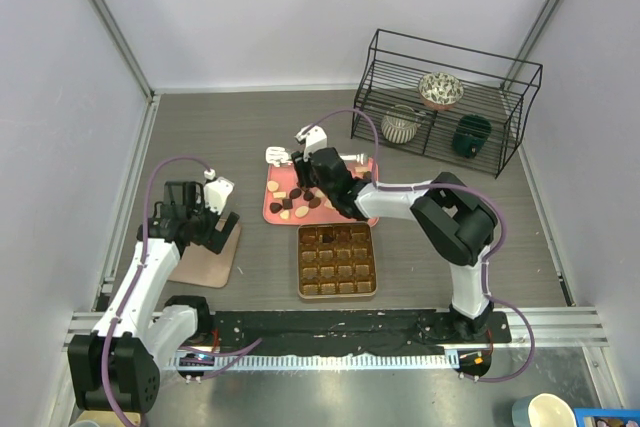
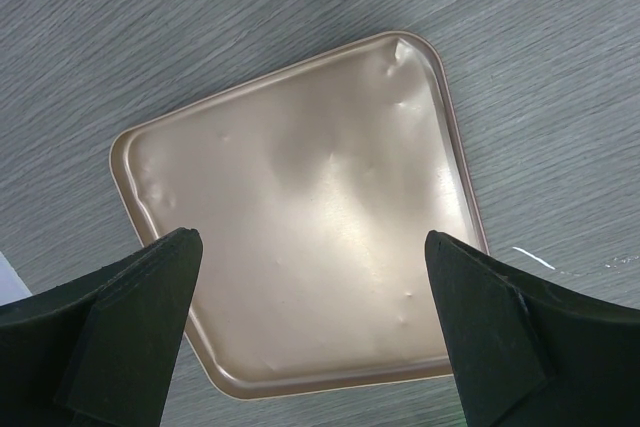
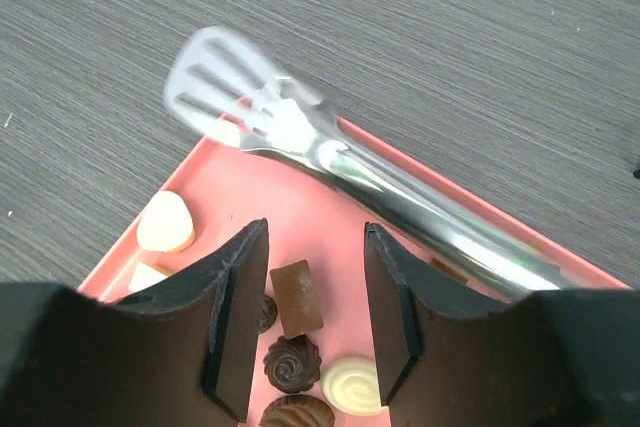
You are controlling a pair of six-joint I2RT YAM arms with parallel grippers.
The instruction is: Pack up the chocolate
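Observation:
A pink tray (image 1: 283, 209) carries dark, brown and pale chocolates. A pair of steel tongs (image 3: 395, 192) lies along the tray's far edge, its slotted end over the far-left corner. My right gripper stands over the tray, fingers apart and clear of the tongs. In the right wrist view a brown rectangular chocolate (image 3: 296, 299) shows in the gap, apparently below the fingers. Nearer the front sits a golden box (image 1: 337, 294) with square compartments, a dark piece (image 1: 327, 237) in its back row. My left gripper hangs open and empty above a bare beige board (image 2: 310, 187).
At the back right stands a black wire rack (image 1: 445, 112) holding a patterned bowl (image 1: 441, 90), a striped item (image 1: 400, 125) and a dark green cup (image 1: 471, 135). Bare table lies between the beige board and the golden box.

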